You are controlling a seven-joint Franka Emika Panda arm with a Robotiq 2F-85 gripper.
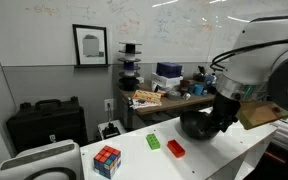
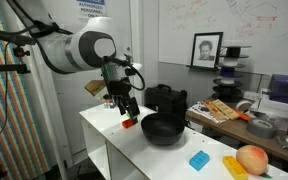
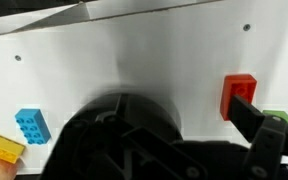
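A black pan [image 1: 192, 125] stands on the white table, its dark bowl [image 3: 96, 108] partly covered by my gripper in the wrist view. My gripper [image 2: 132, 98] hangs open above the table beside the pan, with nothing seen between its fingers. A red block [image 3: 238, 94] lies on the table close to one finger in the wrist view, outside the pan. Beyond it, a green block [image 3: 277, 115] is partly hidden by that finger. On the opposite side of the pan are a blue block [image 2: 199, 159], a yellow block [image 2: 235, 167] and a peach [image 2: 252, 158].
A Rubik's cube [image 1: 107, 161] sits near a white appliance [image 1: 42, 164] at the left in the first exterior view. Behind the table, a wooden bench [image 2: 242, 130] carries dark stacked items and pots. Bare table surface [image 3: 164, 60] shows between the pan and the table edge.
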